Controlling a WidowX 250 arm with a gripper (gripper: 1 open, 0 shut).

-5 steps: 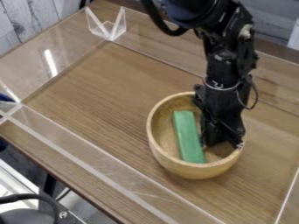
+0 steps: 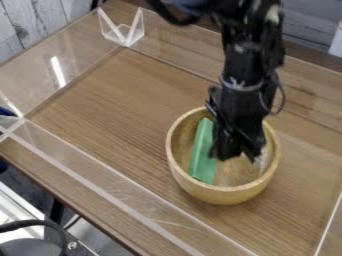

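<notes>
A round light wooden bowl [image 2: 189,180] sits on the wooden table, holding a green elongated object [image 2: 203,150] along its left side. My black gripper [image 2: 235,150] reaches down into the bowl from above, just right of the green object. It looks shut; motion blur hides whether anything is between its fingers. A small pale patch shows at the bowl's right side, too blurred to name.
The table [image 2: 107,110] is clear to the left of the bowl. A clear plastic piece [image 2: 123,30] is near the back left edge. Black cables lie at the bottom left corner.
The gripper has moved left and up within the bowl, toward the green object, and is now blurred. The green object's upper end appears slightly higher and tilted.
</notes>
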